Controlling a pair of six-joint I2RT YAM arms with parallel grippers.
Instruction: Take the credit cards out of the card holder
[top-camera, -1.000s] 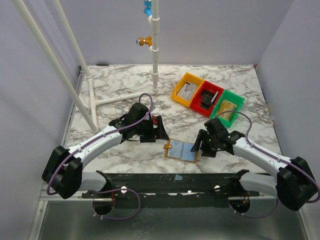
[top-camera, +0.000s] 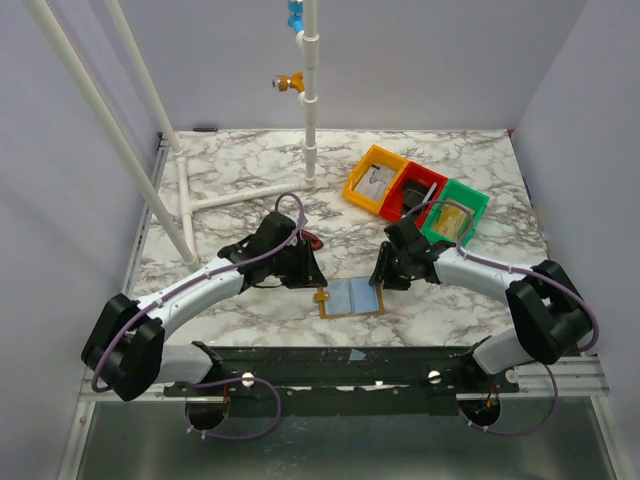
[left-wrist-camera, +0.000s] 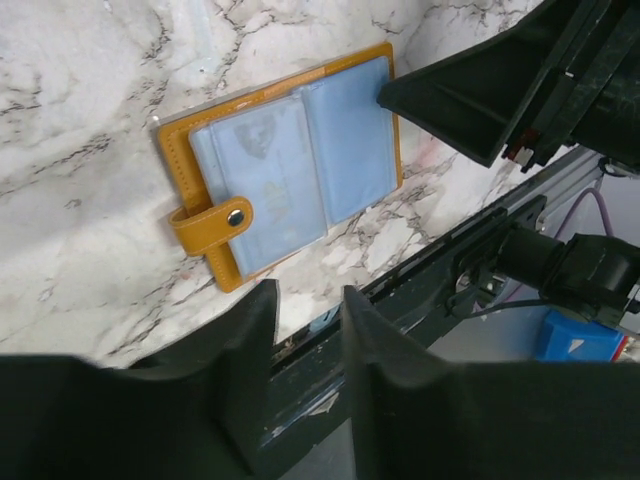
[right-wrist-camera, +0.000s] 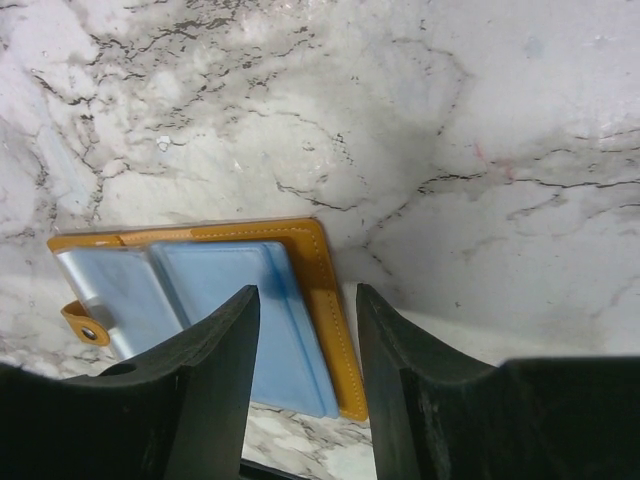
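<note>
The tan card holder (top-camera: 350, 312) lies opened flat near the table's front edge. Its clear bluish sleeves (left-wrist-camera: 350, 140) face up, and a strap with a snap (left-wrist-camera: 213, 226) is at its left side. I cannot make out separate cards in the sleeves. Beside the strap end, my left gripper is part open, nothing between its fingers. My right gripper is also part open, its fingers on either side of the holder's right border (right-wrist-camera: 327, 290) as seen from above; whether they touch it cannot be told.
Yellow (top-camera: 357, 188), red (top-camera: 391, 212) and green (top-camera: 479, 208) bins stand at the back right. A dark red item (top-camera: 314, 241) lies behind my left gripper. White pipes (top-camera: 250, 194) frame the back left. Between the holder and the bins the marble table is bare.
The card holder has shifted left and turned a little. My right gripper has moved left along with its right end. The left gripper's fingers have drawn closer together near the strap.
</note>
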